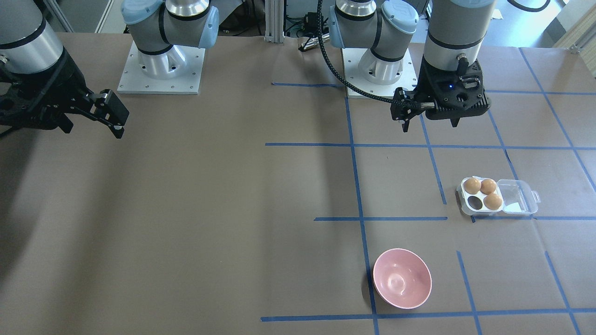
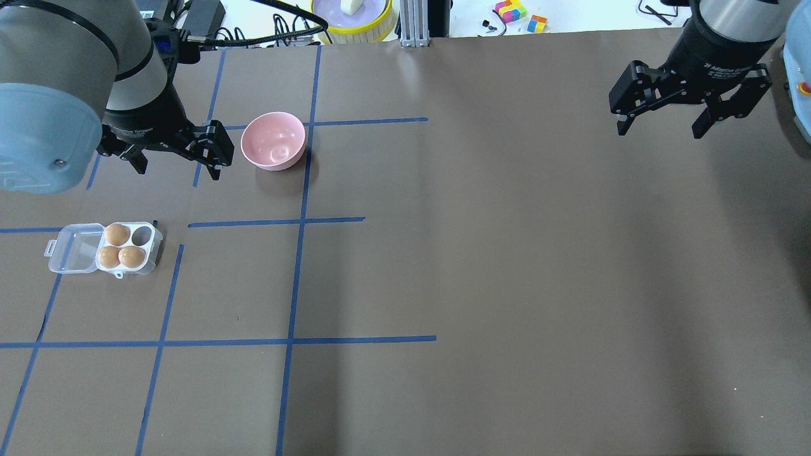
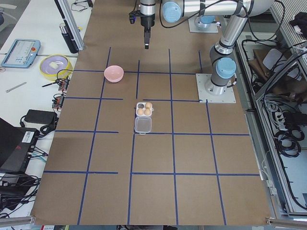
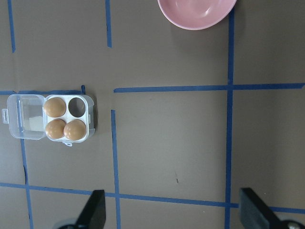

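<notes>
An open clear egg box point(image 1: 497, 195) holds three brown eggs point(image 4: 75, 129) and one empty hollow, with its lid folded out flat. A pink bowl point(image 1: 402, 277) sits on the taped brown table, empty. My gripper hangs above the table with its fingers wide apart and nothing between them; in the wrist view the egg box lies up and to the left of it, the bowl at the top.
A second arm's black gripper point(image 2: 661, 110) hangs over the other half of the table, which is bare point(image 2: 532, 266). Along one edge stand a yellow tub point(image 3: 55, 67), cables and electronics.
</notes>
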